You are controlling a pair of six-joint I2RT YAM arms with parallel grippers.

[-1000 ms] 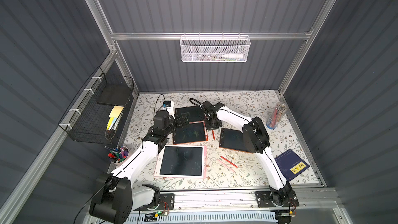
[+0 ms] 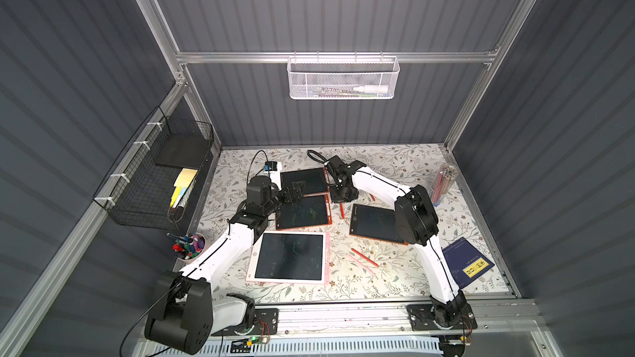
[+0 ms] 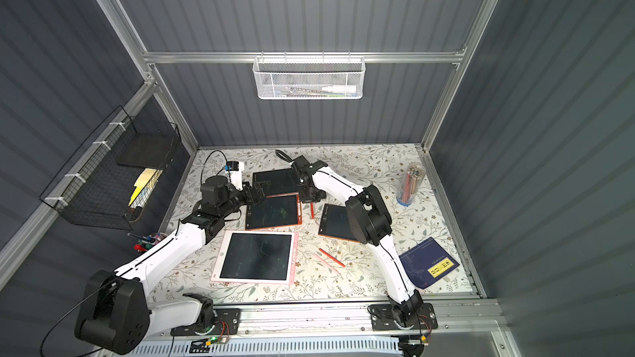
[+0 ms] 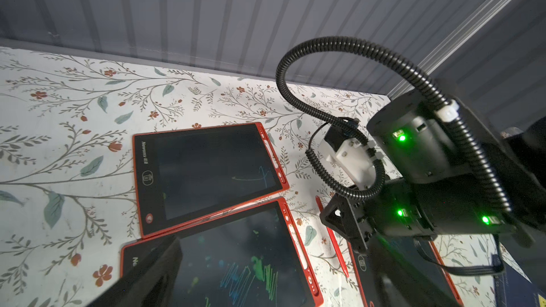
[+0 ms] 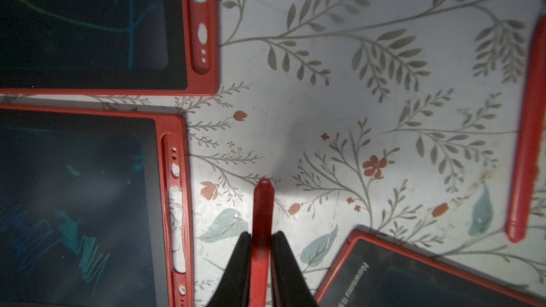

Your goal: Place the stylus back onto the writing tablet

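My right gripper is shut on a red stylus (image 5: 263,207), whose rounded end points away in the right wrist view. It holds the stylus above the patterned table, right of two red-framed writing tablets: the nearer one (image 5: 176,216) and the farther one (image 5: 204,82), each with a slotted side rim. A third red-framed tablet (image 2: 375,222) lies to the right, partly under the right arm. My left gripper (image 2: 295,193) stands open over the two left tablets, its blurred fingers (image 4: 156,273) wide apart and nothing between them.
Another red stylus (image 5: 529,136) lies on the table to the right. A white-and-pink tablet (image 2: 291,257), a red stylus (image 2: 365,257) and a pale pink one lie nearer the front. A clear pen cup (image 2: 442,183) and a dark blue notebook (image 2: 467,262) stand right.
My right gripper has shifted slightly to the right, away from the two left tablets, carrying the red stylus. My left arm has barely moved.
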